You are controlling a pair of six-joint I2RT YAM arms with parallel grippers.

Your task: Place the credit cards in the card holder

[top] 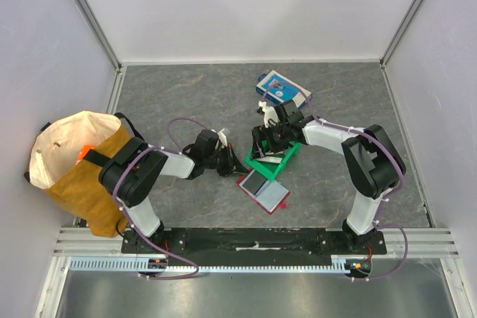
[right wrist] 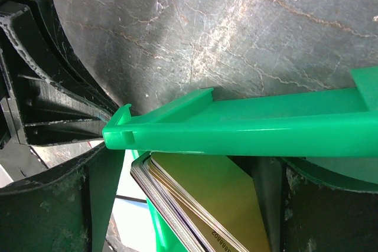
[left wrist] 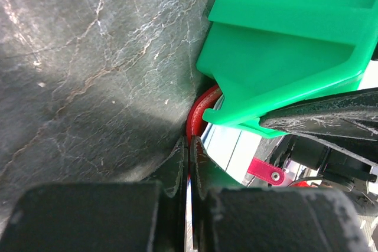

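Note:
The open card holder (top: 265, 190), red-edged with dark and pale inner sides, lies in front of the green tray (top: 279, 173). At its left corner my left gripper (top: 244, 170) is shut; in the left wrist view its fingertips meet by the red rim (left wrist: 196, 116), with nothing visible between them. A stack of credit cards (right wrist: 177, 202) leans inside the tray, gold face showing in the right wrist view. My right gripper stands open, one finger on each side of the stack. In the top view that arm hides much of the tray.
The tray's front corner (left wrist: 236, 113) overhangs the holder's edge. A blue-and-white box (top: 282, 88) sits at the back, and a tan bag (top: 100, 184) at the far left. Grey table is clear at back left and at right.

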